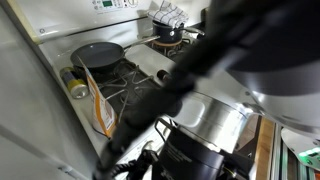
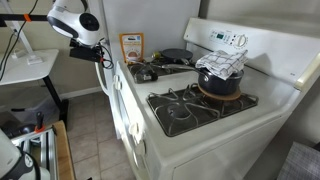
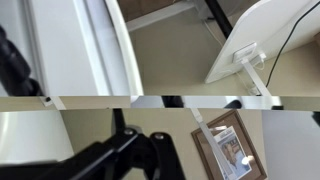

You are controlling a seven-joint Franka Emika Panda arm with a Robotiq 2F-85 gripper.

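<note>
My gripper (image 2: pixel 106 57) hangs at the end of the white arm (image 2: pixel 74 27), to the left of the stove in exterior view 2. It looks open, with nothing seen between its fingers, though it is small there. In the wrist view only dark gripper parts show at the edges. An upright bag (image 2: pixel 132 48) stands on the stove's left end, apart from the gripper. Behind it lies a black frying pan (image 1: pixel 97 54). A dark pot (image 2: pixel 218 82) with a checked cloth (image 2: pixel 222 63) over it sits on a back burner.
The white stove (image 2: pixel 215 128) has bare front grates (image 2: pixel 182 110). A can (image 1: pixel 74 83) stands beside the bag. The tiled floor (image 2: pixel 92 145) in front of the stove is clear. In the wrist view a framed picture (image 3: pixel 232 150) hangs on the wall.
</note>
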